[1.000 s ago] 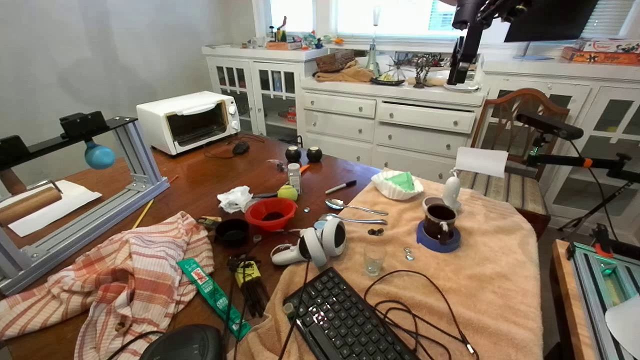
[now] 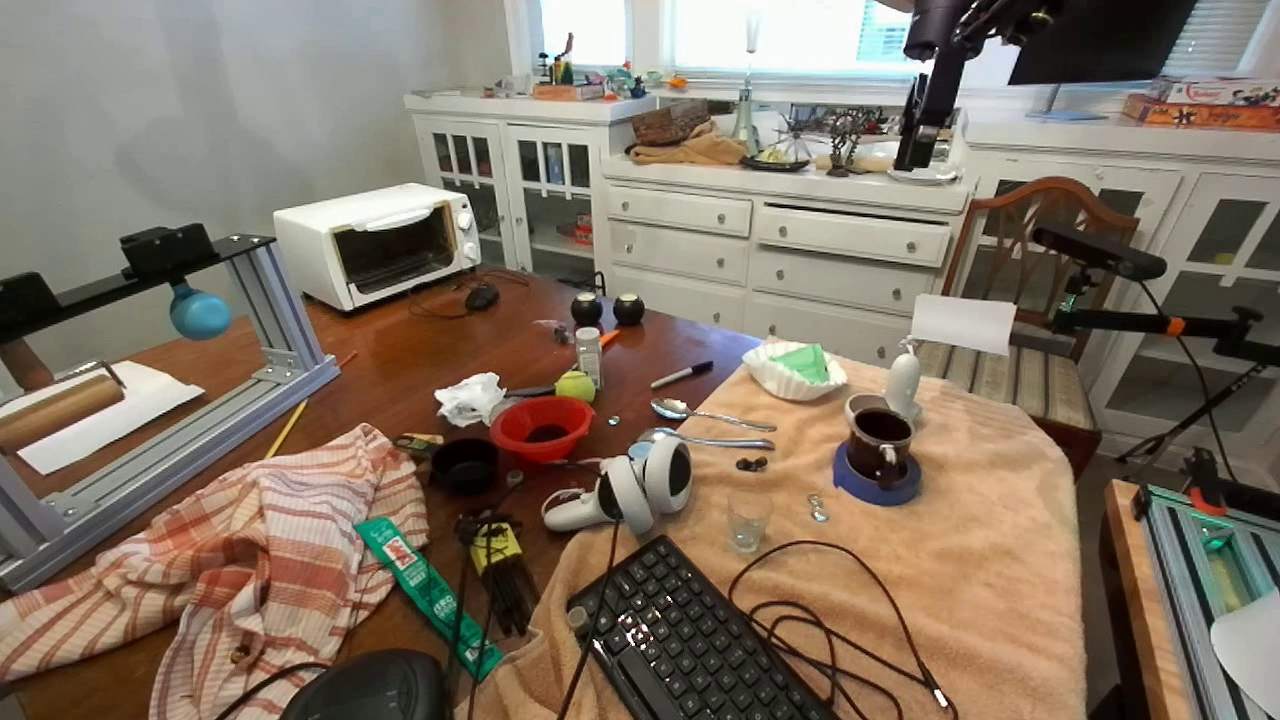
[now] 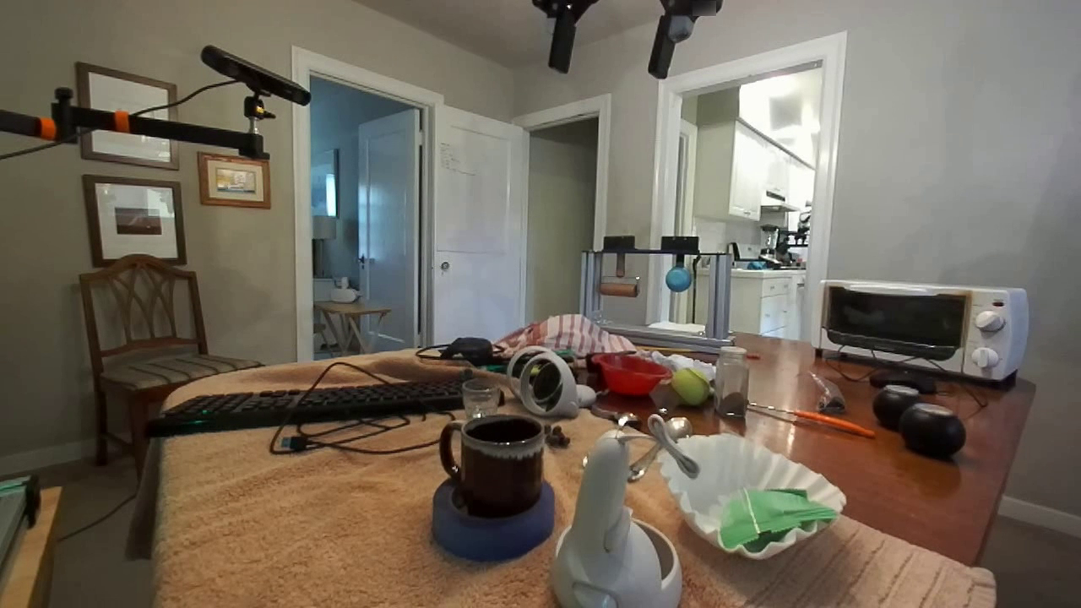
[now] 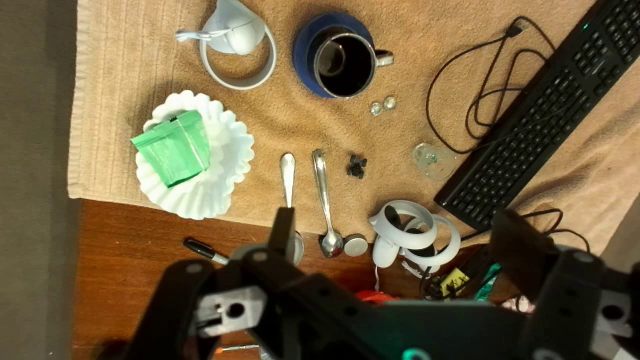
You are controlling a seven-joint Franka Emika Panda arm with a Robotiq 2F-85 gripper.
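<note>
High above the table, my gripper (image 3: 611, 61) stands open, its two fingers wide apart and nothing between them. In the wrist view its fingers (image 4: 281, 231) reach in from below, over the table's near part. Beneath lie a dark brown mug (image 4: 345, 65) on a round blue base (image 4: 304, 57), and a white fluted bowl (image 4: 231, 150) holding a green packet (image 4: 178, 147). Two spoons (image 4: 322, 186) rest side by side where towel meets wood. A clear glass (image 4: 434, 161) stands beside the black keyboard (image 4: 540, 114).
A white swan-shaped dish (image 3: 608, 537) sits near the mug. White controllers (image 2: 648, 486), a red bowl (image 2: 542, 428), a striped cloth (image 2: 276, 576) and loose cables crowd the table. A toaster oven (image 2: 378, 246) and metal frame (image 2: 258, 372) stand farther off. Bare towel (image 2: 960, 552) lies right of the mug.
</note>
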